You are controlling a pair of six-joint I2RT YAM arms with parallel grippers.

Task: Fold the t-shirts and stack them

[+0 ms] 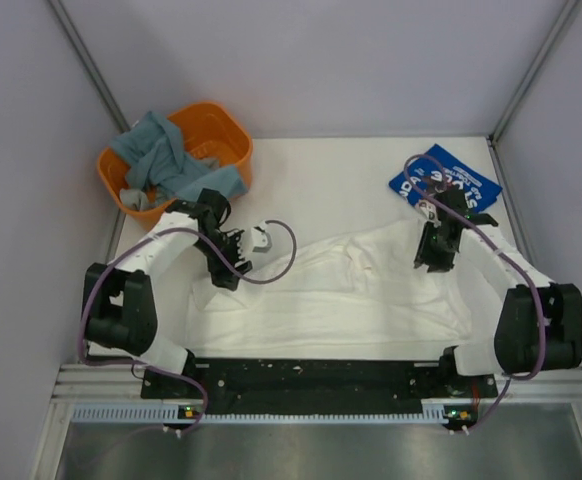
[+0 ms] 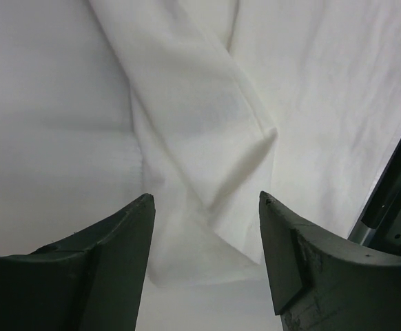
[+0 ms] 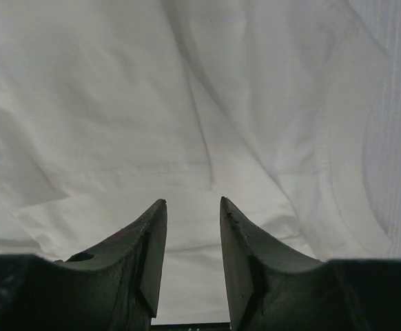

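A white t-shirt (image 1: 311, 320) lies spread across the front of the table, its far part folded over toward the front with some creases. Over its left end my left gripper (image 1: 229, 284) stands open; in the left wrist view, a folded flap of the shirt (image 2: 207, 124) lies below the spread fingers (image 2: 133, 227). My right gripper (image 1: 433, 268) hangs open above the shirt's right part. Layered white cloth (image 3: 118, 124) fills the right wrist view, with nothing held between the fingers.
An orange basket (image 1: 233, 135) with grey-blue cloth (image 1: 166, 155) stands at the back left. A folded blue t-shirt (image 1: 461, 165) with white print lies at the back right. The table's back middle (image 1: 321, 180) is clear.
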